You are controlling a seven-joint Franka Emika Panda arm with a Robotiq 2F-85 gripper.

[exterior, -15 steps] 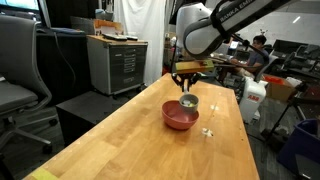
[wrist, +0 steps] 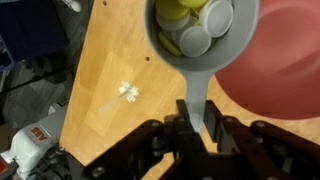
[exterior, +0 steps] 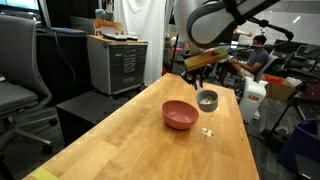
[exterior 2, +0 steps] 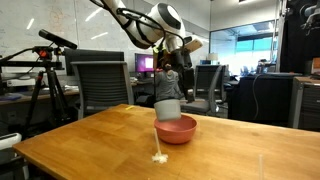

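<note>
In the wrist view my gripper is shut on the handle of a grey cup (wrist: pixel 198 69), the handle running down between the fingers. Yellow and whitish round pieces (wrist: pixel 215 17) lie inside the cup. The red bowl (wrist: pixel 280 70) fills the right of that view, its rim right beside the cup. From exterior view 1, the cup (exterior: pixel 207 101) hangs above the table just right of the red bowl (exterior: pixel 180 115). Exterior view 2 has the cup (exterior 2: pixel 168 109) in front of the bowl (exterior 2: pixel 178 130), partly covering it, and tilted a little.
A small white object (wrist: pixel 128 91) lies on the wooden table near the bowl, close to the table edge. The near part of the table (exterior: pixel 120 145) is bare. Office chairs (exterior: pixel 20 95) and a drawer cabinet (exterior: pixel 115 65) stand beyond the table.
The arm has carried the cup to the right, from over the red bowl to beside it, and slightly up. The bowl has stayed in place.
</note>
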